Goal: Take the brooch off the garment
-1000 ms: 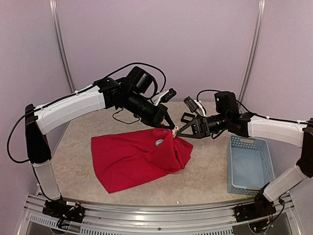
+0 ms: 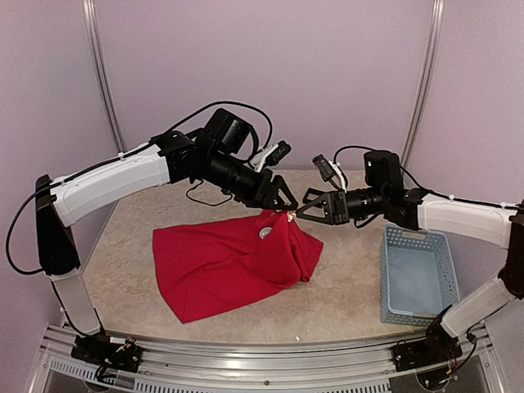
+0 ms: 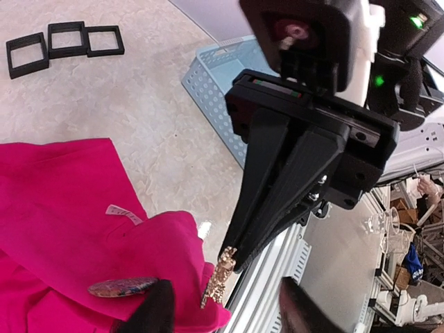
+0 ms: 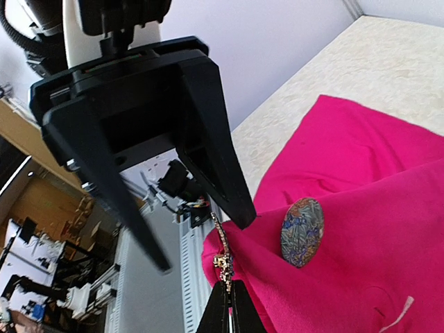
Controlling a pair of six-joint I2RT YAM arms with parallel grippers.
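Observation:
The red garment (image 2: 213, 262) is spread on the table, a fold raised at its right end. A sparkly brooch (image 3: 219, 277) is at the tips of my right gripper (image 2: 304, 211), which is shut on it. In the right wrist view the brooch (image 4: 223, 262) stands upright before the raised cloth. My left gripper (image 2: 280, 201) is just left of the brooch, part open, its blurred fingertips around the cloth and brooch in the left wrist view. A colourfully patterned round disc (image 4: 302, 232) lies on the garment.
A blue plastic basket (image 2: 417, 278) stands at the right of the table. Black square frames (image 3: 66, 41) lie at the back. The table front is clear.
My left gripper has opened somewhat and shifted slightly at the brooch. The right arm has moved very little.

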